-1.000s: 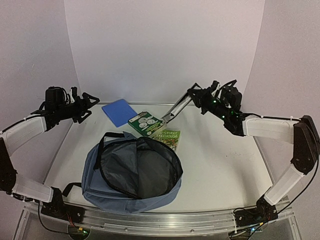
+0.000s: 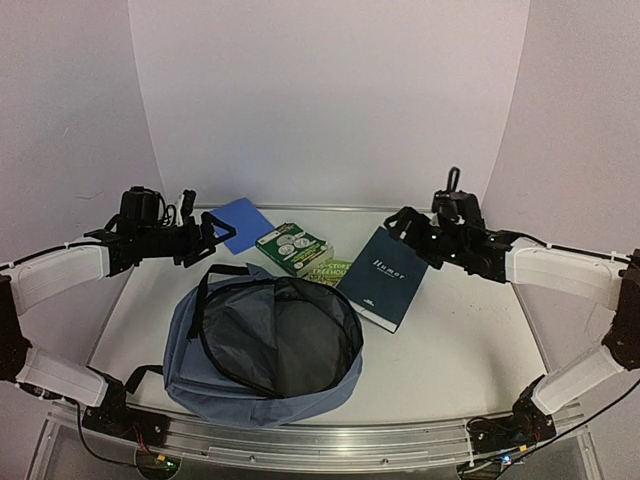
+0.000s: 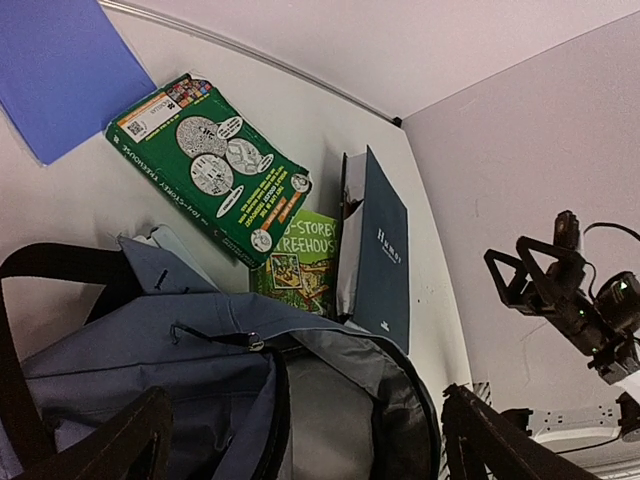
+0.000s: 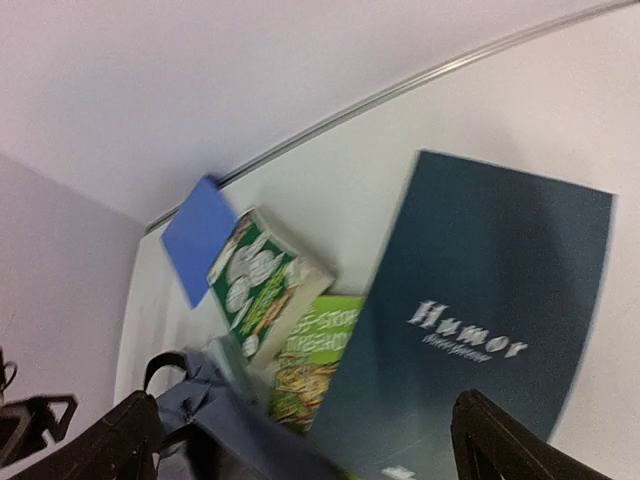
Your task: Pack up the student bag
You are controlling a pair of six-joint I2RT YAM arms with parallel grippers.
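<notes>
The blue-grey backpack (image 2: 262, 350) lies unzipped at the front left, its main compartment gaping and empty-looking. Flat to its right is the dark Humor book (image 2: 385, 280), covering part of a light green Treehouse book (image 3: 300, 270). A thicker dark green Treehouse book (image 3: 215, 165) overlaps that one from the left. At the back left is a flat blue item (image 2: 240, 222). My left gripper (image 2: 212, 243) hangs open beyond the backpack's top left, empty. Over the upper part of the Humor book, my right gripper (image 2: 408, 240) is also open, with nothing between its fingers.
Bare white table (image 2: 465, 350) spreads across the right and front right. A metal rail (image 2: 330, 432) runs along the front edge, close to the backpack. Grey walls (image 2: 590, 150) enclose the sides and back. A black strap (image 2: 145, 375) sticks out left of the bag.
About a second ago the Humor book stood tilted in my right gripper; now it lies flat, released. The right gripper went slightly right. The left gripper shifted slightly right and lower.
</notes>
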